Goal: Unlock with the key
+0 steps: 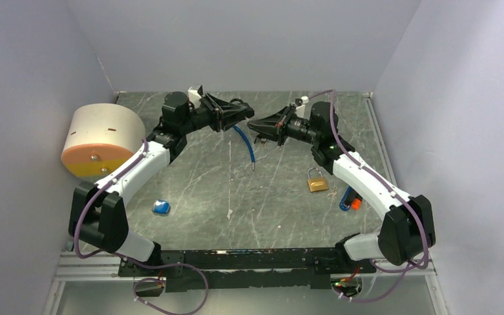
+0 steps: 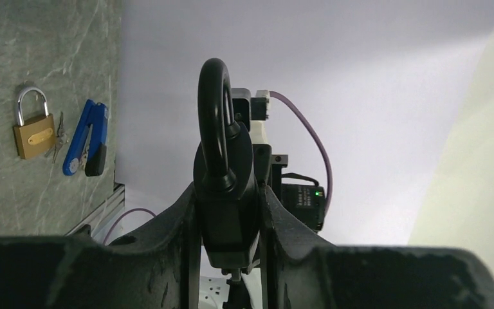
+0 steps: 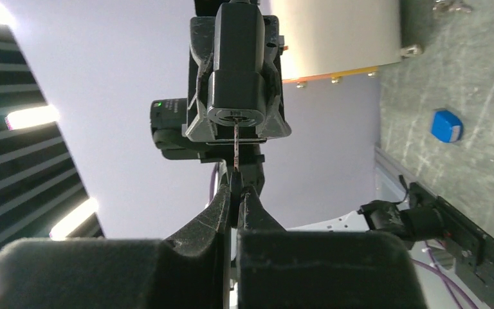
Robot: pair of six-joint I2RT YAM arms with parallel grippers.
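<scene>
A black padlock (image 2: 225,212) hangs in my left gripper (image 1: 235,111), shut round its body, shackle upward in the left wrist view. From the right, my right gripper (image 1: 264,128) faces it, shut on a thin key (image 3: 236,145). In the right wrist view the key lines up with the keyhole on the padlock's end face, its tip at or in it; how far it is in I cannot tell.
A brass padlock (image 1: 318,185) with loose keys and a blue-handled tool (image 1: 345,203) lie at the right. A blue hose (image 1: 248,147) lies mid table, a small blue item (image 1: 161,207) left. A white drum (image 1: 105,131) stands at the left. The front middle is clear.
</scene>
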